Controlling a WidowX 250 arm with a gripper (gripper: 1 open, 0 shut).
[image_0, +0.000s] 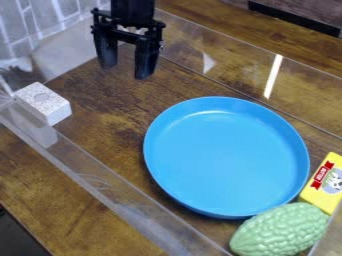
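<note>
The black gripper (127, 55) hangs at the top of the camera view over the back left of the wooden surface, its two fingers apart with nothing visible between them. A large blue plate (225, 157) fills the middle right. A white block (43, 104) lies at the left. A yellow box with a small picture (323, 184) is at the right edge, and a green textured object (273, 232) sits at the bottom right.
Clear low walls (80, 180) border the area. The wood between the white block, the gripper and the plate is bare.
</note>
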